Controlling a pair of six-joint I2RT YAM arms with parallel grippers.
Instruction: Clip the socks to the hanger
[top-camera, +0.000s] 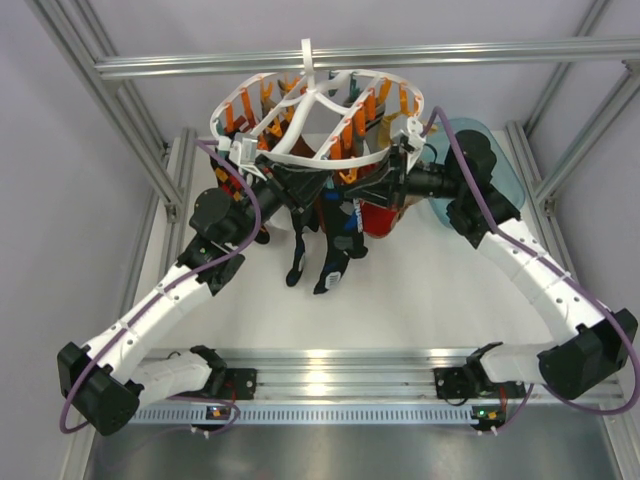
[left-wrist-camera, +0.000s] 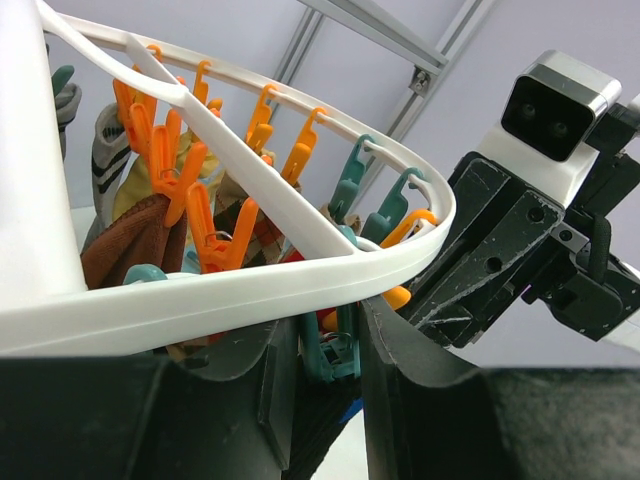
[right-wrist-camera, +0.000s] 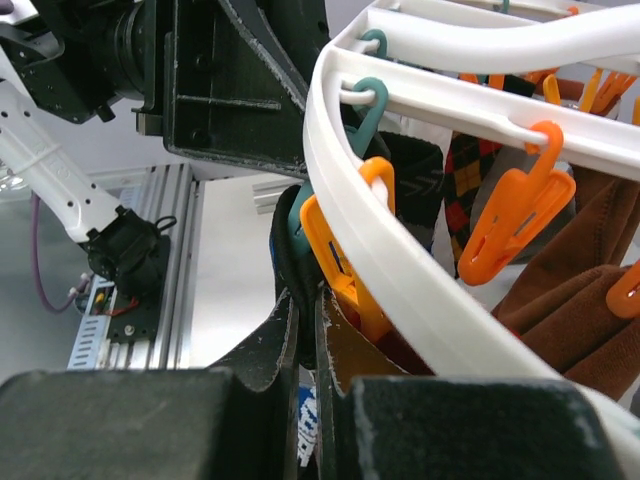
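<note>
The white round hanger (top-camera: 283, 158) holds socks on orange and teal clips. At its front rim my left gripper is shut on a teal clip (left-wrist-camera: 330, 362), seen in the left wrist view. My right gripper is shut on a dark sock (right-wrist-camera: 293, 270) just under that rim, beside the teal clip and an orange clip (right-wrist-camera: 330, 250). Dark socks with blue patches (top-camera: 340, 245) hang below the two grippers in the top view. Whether the held sock sits inside the clip's mouth is hard to tell.
A light-blue tray (top-camera: 475, 145) lies at the back right, partly behind my right arm. Metal rails frame the workspace. The white table (top-camera: 440, 300) is clear in front of the hanging socks.
</note>
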